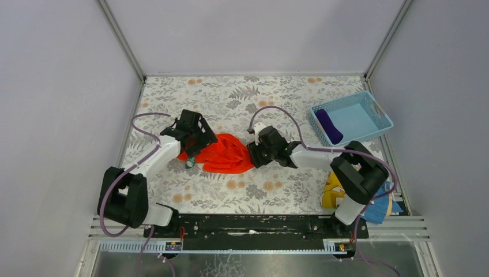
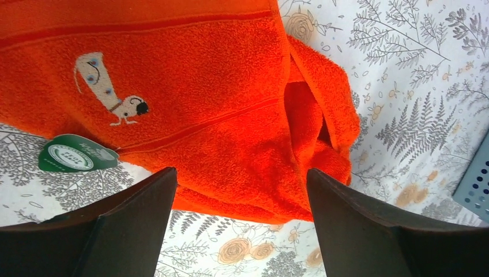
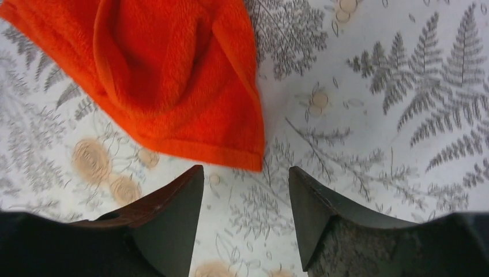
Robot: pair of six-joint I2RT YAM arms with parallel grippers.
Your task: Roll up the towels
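Observation:
The red towel (image 1: 222,156) lies bunched in the middle of the table, with an embroidered dog and a green tag (image 2: 75,154) in the left wrist view. My left gripper hangs open over its left part, nothing between the fingers. My right gripper is part open just outside the towel's right corner, whose hemmed tip lies between and slightly beyond the fingertips in the right wrist view; nothing is held.
A blue basket (image 1: 360,118) with a dark purple rolled cloth (image 1: 328,127) stands at the back right. Yellow and blue towels (image 1: 331,193) lie at the front right. The back of the table is clear but for the basket.

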